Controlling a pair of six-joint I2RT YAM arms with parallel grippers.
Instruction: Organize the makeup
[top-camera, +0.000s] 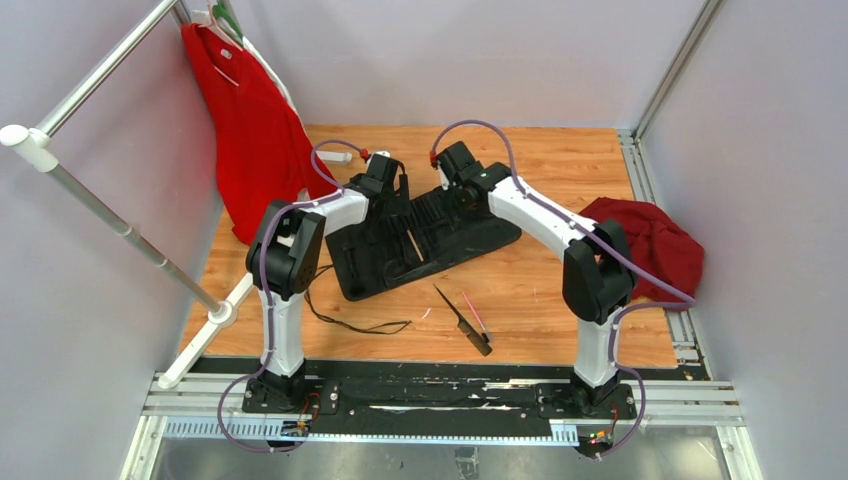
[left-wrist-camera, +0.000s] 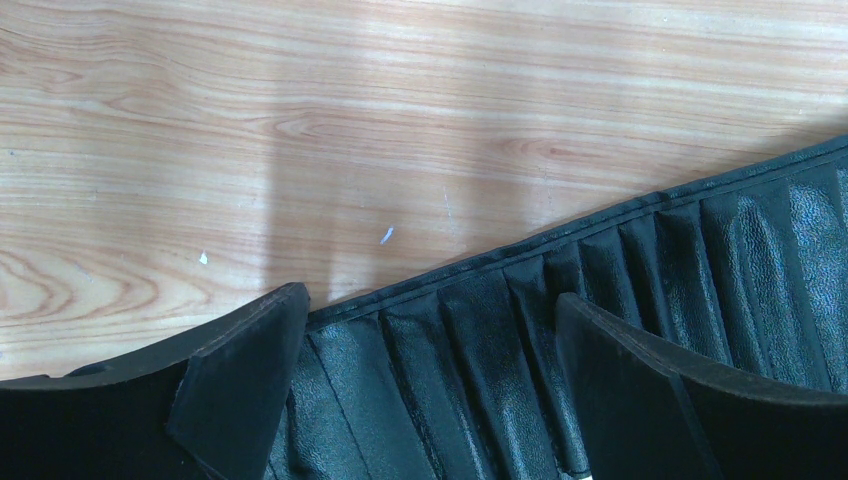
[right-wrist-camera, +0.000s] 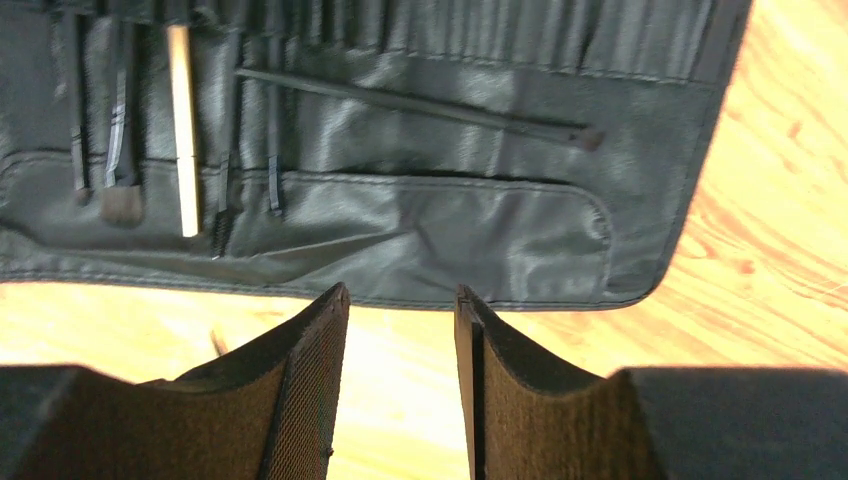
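Observation:
A black makeup roll (top-camera: 365, 275) lies unrolled across the middle of the table. In the right wrist view, several brushes and a pale wooden stick (right-wrist-camera: 184, 130) sit side by side in its slots. One loose thin black brush (right-wrist-camera: 430, 105) lies crosswise on the roll, out of the slots, pointing right. My right gripper is open above the roll's near edge, with nothing between its fingers. At the far left part of the roll, my left gripper stands open, its fingers apart over the ribbed empty pockets; whether they touch the leather, I cannot tell.
In front of the roll lie a dark comb (top-camera: 468, 328), a pink pencil (top-camera: 475, 312) and a dark cord (top-camera: 350, 325). Red clothes (top-camera: 255, 130) hang at the left; a dark red cloth (top-camera: 655, 250) is heaped at the right. Far right wood is clear.

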